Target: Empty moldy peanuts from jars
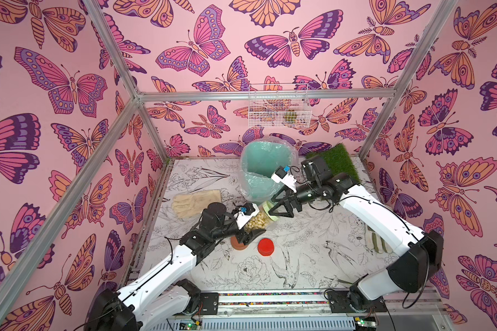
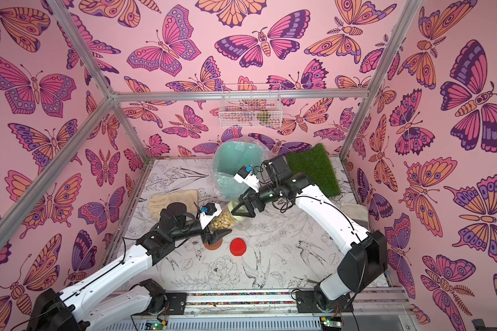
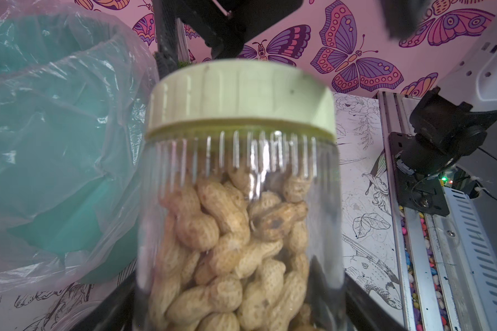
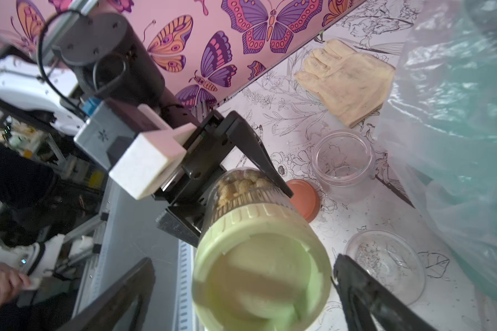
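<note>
A clear jar of peanuts (image 3: 232, 248) with a pale green lid (image 3: 240, 93) is held sideways at my left gripper (image 1: 241, 231), its body between those fingers. My right gripper stands open around the lid end, its fingers either side of the lid in the right wrist view. A teal bin with a clear bag (image 1: 265, 165) stands behind both grippers.
A red lid (image 1: 265, 247) and an orange lid (image 4: 303, 198) lie on the table, with empty clear containers (image 4: 342, 157) nearby. A glove (image 1: 196, 203) lies left, green turf (image 1: 336, 160) back right. The front centre is fairly clear.
</note>
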